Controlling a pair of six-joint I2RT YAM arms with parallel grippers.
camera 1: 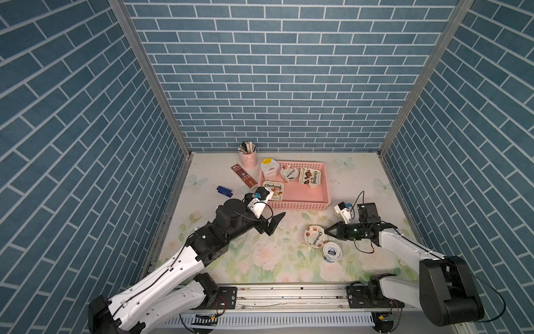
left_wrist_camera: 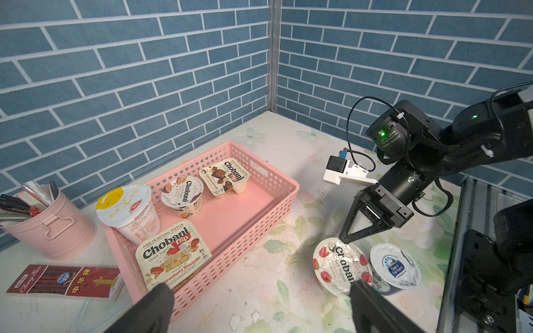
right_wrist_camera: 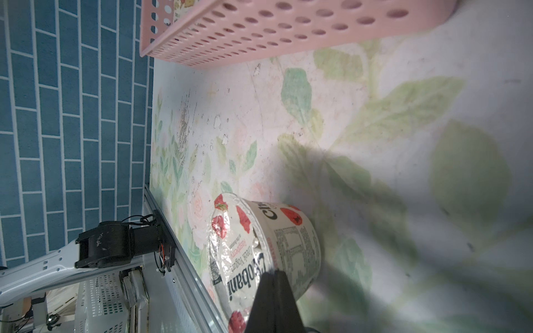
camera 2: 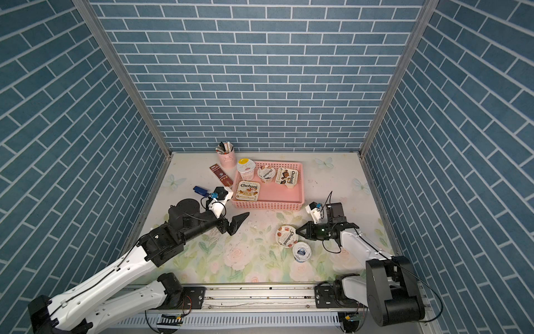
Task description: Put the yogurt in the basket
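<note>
A round Chobani tub with raspberries on its lid (camera 1: pixel 314 237) stands on the table in front of the basket. Against it, on the near right, is a Dairy Farmers cup (left_wrist_camera: pixel 395 267). My right gripper is shut, nothing visible between its fingers; its tips are at the Chobani tub's rim, and I cannot tell whether they touch. In the pink basket (camera 1: pixel 311 205) are a tall yellow-lidded cup (left_wrist_camera: pixel 130 213), a small Chobani cup (left_wrist_camera: pixel 183 195) and two Chobani Flip packs (left_wrist_camera: pixel 224 176). My left gripper is open and empty, left of the tubs.
Left of the basket lie a red packet (left_wrist_camera: pixel 63 281) and a blue object (camera 1: pixel 224 191). A pink holder (left_wrist_camera: pixel 58 230) with utensils stands at the back left. Bare table separates my left gripper from the tubs, and the basket's front-right floor is clear.
</note>
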